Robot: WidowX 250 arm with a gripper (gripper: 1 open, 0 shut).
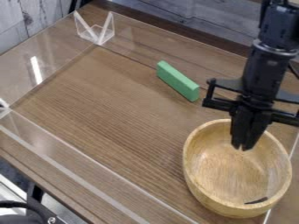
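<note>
My gripper [243, 131] hangs at the upper right, over the back part of a wide tan bowl [205, 177]. It points down, and its fingers look close together with nothing visible between them. A small dark object [256, 200] lies inside the bowl near the front right.
A green block [177, 80] lies on the wooden table [100, 131] behind and left of the bowl. A clear plastic object [96, 27] stands at the back left. The middle and left of the table are free.
</note>
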